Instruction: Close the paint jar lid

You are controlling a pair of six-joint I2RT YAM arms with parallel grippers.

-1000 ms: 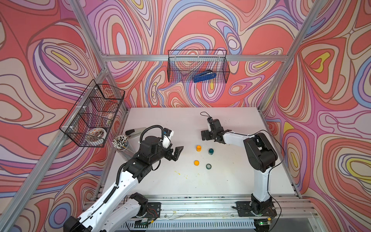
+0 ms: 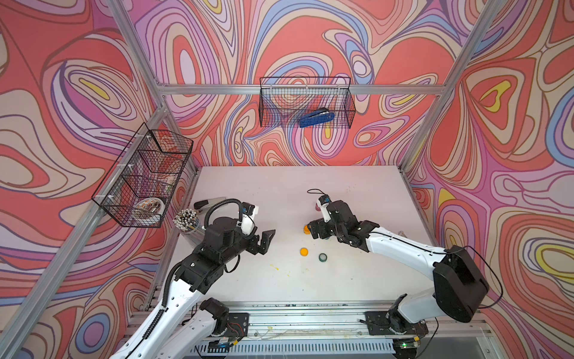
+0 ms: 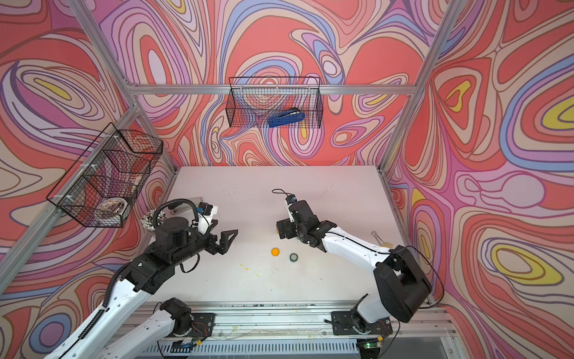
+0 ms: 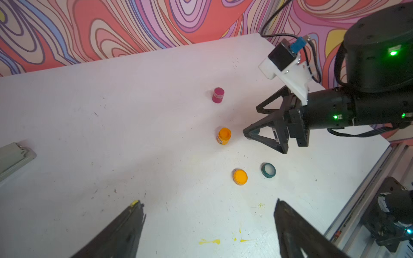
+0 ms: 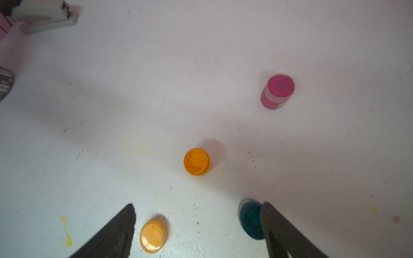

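Observation:
An orange paint jar [image 4: 224, 135] stands upright with its orange top facing up. In front of it, a yellow-orange lid [image 4: 240, 176] lies on the table. Right of that rests a teal-rimmed lid [image 4: 268, 170] with a pale inside. A teal jar [image 5: 250, 218] stands beside the orange one, partly covered by a finger of my right gripper. That gripper hovers over the jars, its fingers apart and empty. The magenta jar [image 5: 279, 89] farther back has a magenta top. My left gripper is open and empty, above the table to the left.
A grey stapler-like object [image 4: 15, 158] lies at the left, near a holder of white-tipped sticks [image 2: 186, 220]. Wire baskets [image 2: 307, 104] hang at the back and left. The table [image 4: 129, 111] between is mostly clear.
My right gripper came forward over the orange and teal jars, hiding much of them from above. My left gripper drifted slightly left and forward. The lids stayed put.

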